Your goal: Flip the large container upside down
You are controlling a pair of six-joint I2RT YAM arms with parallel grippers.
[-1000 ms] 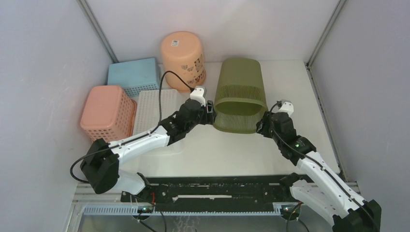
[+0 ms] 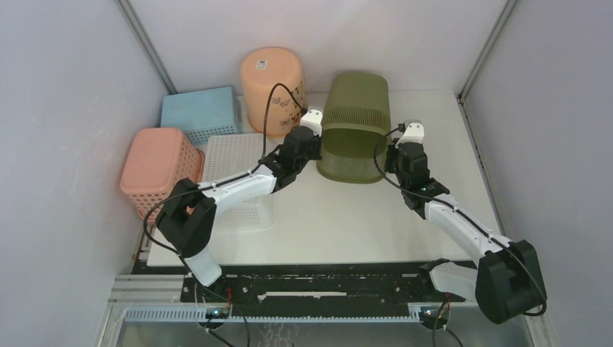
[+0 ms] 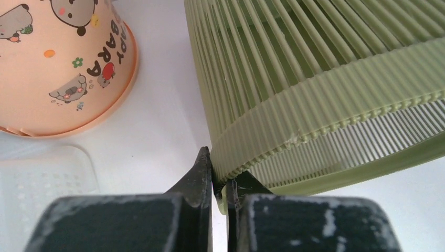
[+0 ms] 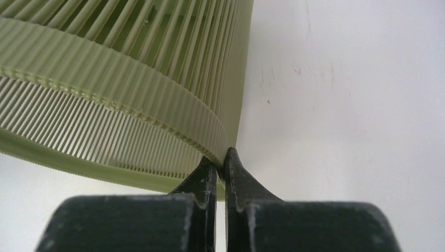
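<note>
The large olive-green container (image 2: 356, 90) is tipped on its side at the back centre, its closed end toward the back wall and its open mouth facing the front. My left gripper is shut on the left edge of its rim (image 3: 309, 113), which passes between the fingers. At the opposite edge, my right gripper is shut with the thin rim (image 4: 141, 100) between its fingertips. The slatted wall (image 4: 173, 37) rises away from both grippers. Whether the container's underside touches the table is hard to tell.
Close left of the container stands a peach bin (image 2: 271, 72) with printed animals. Farther left are a blue basket (image 2: 199, 108), a pink basket (image 2: 155, 155) and a white basket (image 2: 235, 155). The table's front (image 2: 340, 224) and right side are clear.
Both grippers and the container have moved toward the back wall. The left arm has also reached further right, and the right arm has shifted back and slightly inward.
</note>
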